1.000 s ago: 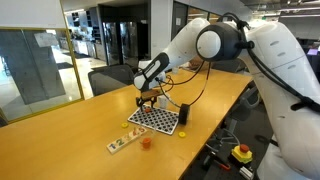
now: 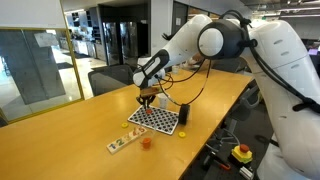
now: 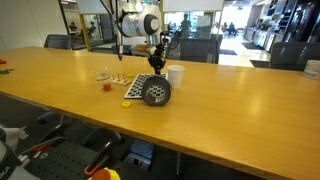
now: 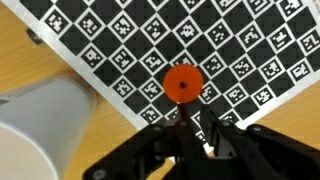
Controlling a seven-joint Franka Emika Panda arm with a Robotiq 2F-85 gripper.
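Observation:
In the wrist view, an orange round piece (image 4: 183, 83) with a dark centre sits at the fingertips of my gripper, whose fingers are shut on it. Below and around it lies the black-and-white patterned board (image 4: 120, 45), so the piece hides part of the pattern. From the first exterior view, my gripper (image 2: 150, 100) is over the back part of the board (image 2: 158, 121). Whether the piece touches the board cannot be told.
A white cup (image 4: 35, 135) stands close beside the board. A black roll of tape is at its right end. In front are a wooden block with pegs (image 2: 124, 143), a red cup (image 2: 147, 143) and a yellow piece (image 2: 182, 134). The table's left side (image 2: 50, 150) is clear.

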